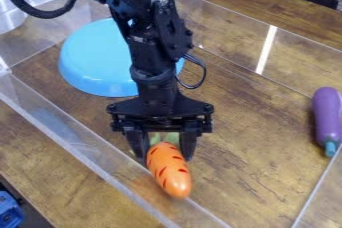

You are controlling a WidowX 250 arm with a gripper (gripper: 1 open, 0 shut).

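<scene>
A black robot arm reaches down from the top centre to its gripper [163, 144], which stands low over an orange toy carrot [170, 172] with dark stripes. The gripper's fingers straddle the carrot's green top end, with the orange body lying toward the viewer. I cannot tell whether the fingers touch or hold it.
A blue round dish [91, 60] lies behind the arm at the left. A purple toy eggplant [327, 117] lies at the right. A clear plastic wall runs diagonally along the lower left, close to the carrot. The wooden floor to the right is mostly clear.
</scene>
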